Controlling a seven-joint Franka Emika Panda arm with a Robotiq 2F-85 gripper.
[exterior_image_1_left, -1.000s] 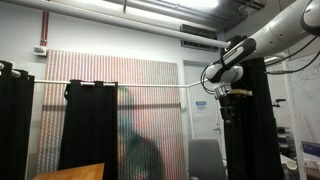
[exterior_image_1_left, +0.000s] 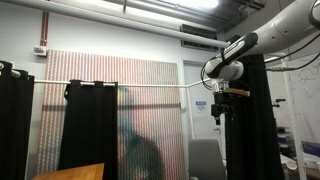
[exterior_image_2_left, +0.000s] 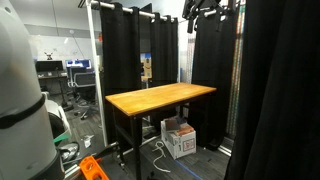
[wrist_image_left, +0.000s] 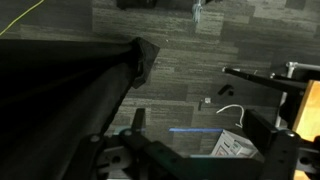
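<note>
My gripper (exterior_image_1_left: 217, 118) hangs high at the right of exterior view 1, in front of a black curtain. In the wrist view its two dark fingers stand wide apart, so the gripper is open, and only the floor far below shows between them. The wooden table (exterior_image_2_left: 160, 97) has a bare top in exterior view 2. Just its edge (wrist_image_left: 309, 120) enters the wrist view at the right. No object is near the fingers.
A white cardboard box (exterior_image_2_left: 178, 138) sits on the floor below the table. Black curtains (exterior_image_2_left: 285, 90) hang around the space, and one black cloth (wrist_image_left: 60, 95) fills the wrist view's left side. A grey chair (exterior_image_1_left: 207, 160) stands in exterior view 1.
In exterior view 1 the wrist has turned, and my gripper now shows a little further left and clearer of the curtain. The table and its surroundings look the same.
</note>
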